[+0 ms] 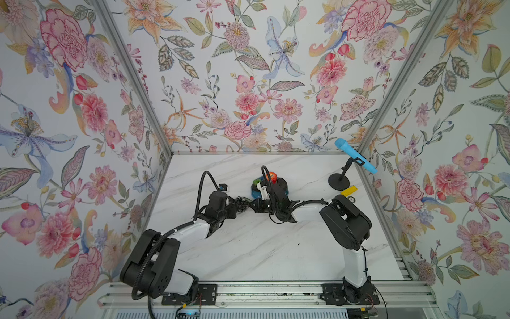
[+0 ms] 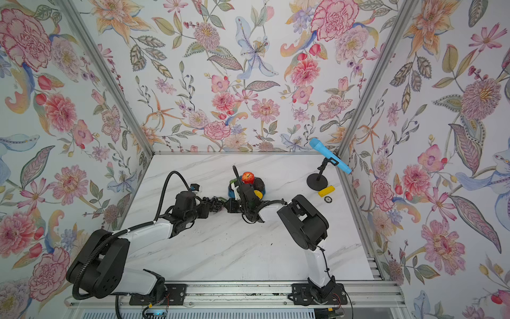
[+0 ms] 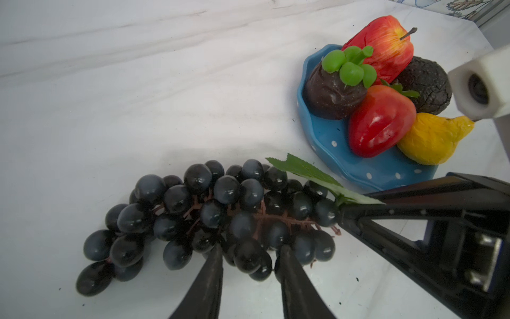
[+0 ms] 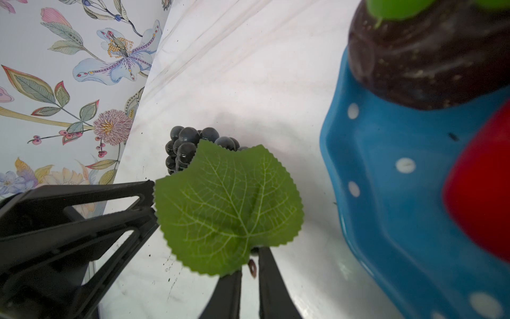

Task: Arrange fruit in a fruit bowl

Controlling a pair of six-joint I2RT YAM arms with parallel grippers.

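A bunch of black grapes (image 3: 212,212) lies on the white table, left of the blue dotted bowl (image 3: 316,130). My left gripper is over the bunch's near side, its fingers part open with grapes showing between and beyond the tips. At the stem end, my right gripper has its fingers close together with a small gap. A brown bit of stem shows near that gap, but a firm hold cannot be made out. The green leaf (image 4: 228,207) stands up before the right gripper and hides most of the bunch (image 4: 187,151) there.
In the bowl are a red apple (image 3: 379,45), a dark mangosteen (image 3: 332,95), a red strawberry-like fruit (image 3: 382,119), a yellow fruit (image 3: 433,138) and a dark rough fruit (image 3: 427,85). A blue microphone (image 1: 355,155) on a stand is at the right. The front table is clear.
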